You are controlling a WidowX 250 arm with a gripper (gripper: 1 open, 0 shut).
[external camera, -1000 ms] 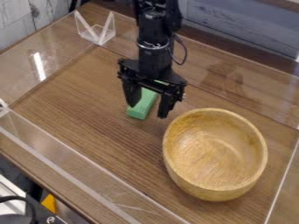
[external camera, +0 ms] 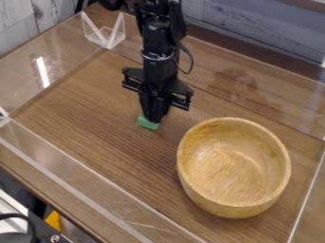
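Note:
My black gripper stands in the middle of the wooden table, low over a small green object, which is partly hidden under its fingers. The fingers look drawn together; nothing is between them, and the green object sits right at their tips.
A large yellow bowl fills the lower right of the table. Bare wood lies free to the left and toward the front. The table's raised edges run along the left and back.
The fingers, spread wider before, have drawn in and shifted slightly left, away from the bowl. My gripper missed the small green object, and its fingers closed with nothing between them. More of the green object is now covered by the gripper.

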